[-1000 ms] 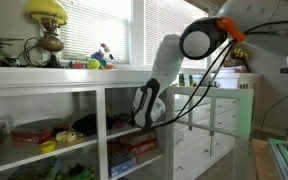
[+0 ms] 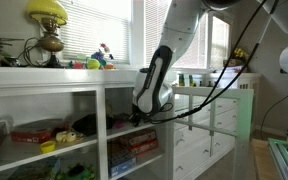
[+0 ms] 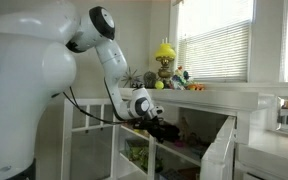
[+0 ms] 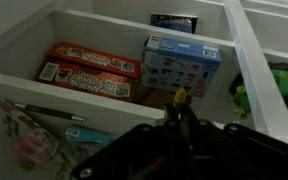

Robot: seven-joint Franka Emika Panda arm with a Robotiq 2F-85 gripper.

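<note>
In the wrist view my gripper appears shut on a small object with a yellow-tan tip; dark fingers hide the rest of it, so I cannot tell what it is. Red boxes and a blue box lie below on a white shelf. A dark pen rests along the shelf's front edge. In exterior view 1 the arm's white wrist stands at the shelf opening, with the fingers small and dark against it.
White shelf dividers stand close to the gripper. Colourful items fill the compartment at the right of the wrist view. White drawers stand to the right, and a lamp tops the unit.
In exterior view 1 the wrist has moved slightly up and to the right, away from the shelf, and the upper arm has drawn back to the right.
</note>
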